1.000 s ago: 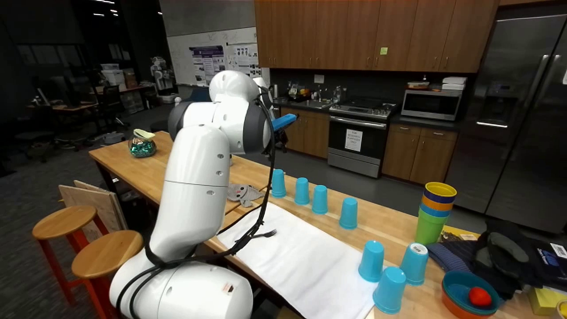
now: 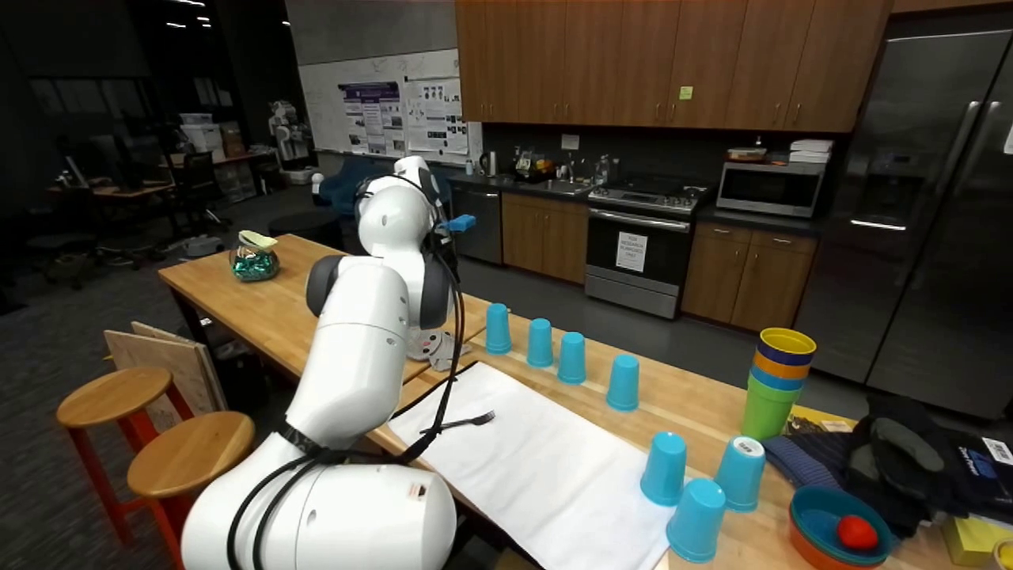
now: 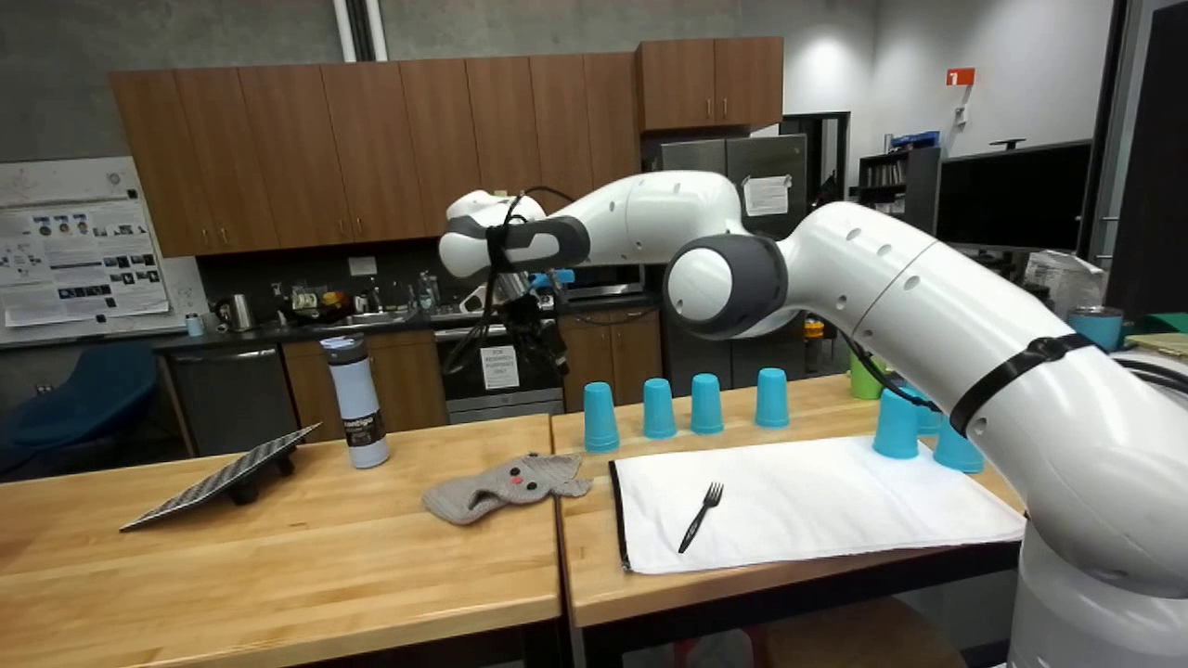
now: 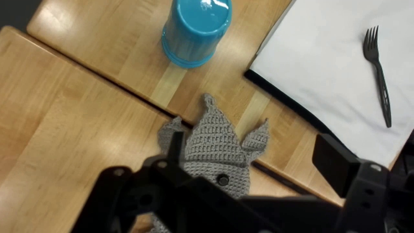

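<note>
My gripper is open, its dark fingers [image 4: 334,163] spread wide with nothing held between them. In exterior view 2 the gripper [image 3: 536,340] hangs in the air above the tabletops. Below it in the wrist view lies a grey crocheted toy [image 4: 213,145] with a black button eye, partly covered by the gripper's body. That toy [image 3: 507,486] rests across the seam between two tables. A black fork [image 4: 378,73] lies on the white cloth [image 4: 322,42]. An upside-down blue cup [image 4: 194,33] stands beyond the toy.
Several blue cups [image 2: 623,381] line the table's far side. More stand near a colourful cup stack [image 2: 769,399] and bowls [image 2: 807,503]. A pale bottle [image 3: 358,406] and tilted dark panel [image 3: 228,479] occupy the other table, whose front is clear.
In exterior view 1 the arm's upper joints have shifted, with the wrist swinging left and lower. The blue wrist part has moved left. Toy, cups and fork look unmoved.
</note>
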